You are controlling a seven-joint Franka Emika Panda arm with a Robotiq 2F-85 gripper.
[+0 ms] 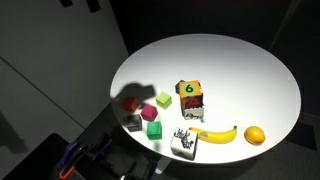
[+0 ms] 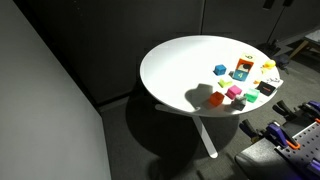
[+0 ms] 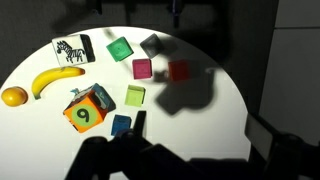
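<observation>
My gripper [image 1: 80, 5] is high over the left side of the table, with its fingertips spread and nothing between them. Its dark fingers also frame the lower part of the wrist view. Far below it sit a red block [image 3: 178, 70], a pink block [image 3: 142, 69], a yellow-green block [image 3: 135, 96], a green block [image 3: 120, 49] and a dark grey block [image 3: 152, 45]. A blue block [image 3: 121, 125] lies close to the larger orange number block [image 3: 84, 113]. The zebra-picture block [image 3: 73, 50] stands near a banana [image 3: 55, 80] and an orange [image 3: 14, 96].
All these objects rest on a round white table [image 1: 235, 75], clustered toward one side. Much of its surface is bare. Dark floor surrounds it, and cables and dark equipment [image 2: 285, 145] lie beside the table's edge.
</observation>
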